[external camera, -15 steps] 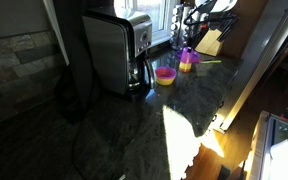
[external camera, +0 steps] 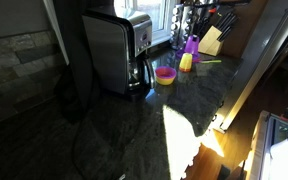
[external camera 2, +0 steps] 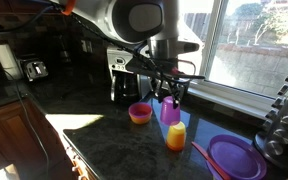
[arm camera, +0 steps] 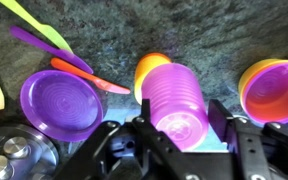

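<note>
A purple cup (arm camera: 174, 100) is held between the fingers of my gripper, which is shut on it. In exterior view 2 this purple cup (external camera 2: 170, 111) hangs from the gripper (external camera 2: 174, 95), above and behind a yellow-orange cup (external camera 2: 175, 138) on the counter. The wrist view shows only part of the yellow-orange cup (arm camera: 147, 64), since the purple one covers the rest. From exterior view 1, the purple cup (external camera: 192, 45) appears higher than the yellow-orange cup (external camera: 186, 63).
A pink-and-yellow bowl (external camera 2: 140, 113) stands near the coffee maker (external camera: 119, 52). On the other side lie a purple plate (external camera 2: 236, 157) and several coloured utensils (arm camera: 79, 71). A knife block (external camera: 212, 40) is at the back. The dark counter's near stretch (external camera: 84, 140) is clear.
The gripper and the purple cup have risen, and the purple cup now shows higher above the yellow-orange cup. The bowl and yellow-orange cup remain on the counter.
</note>
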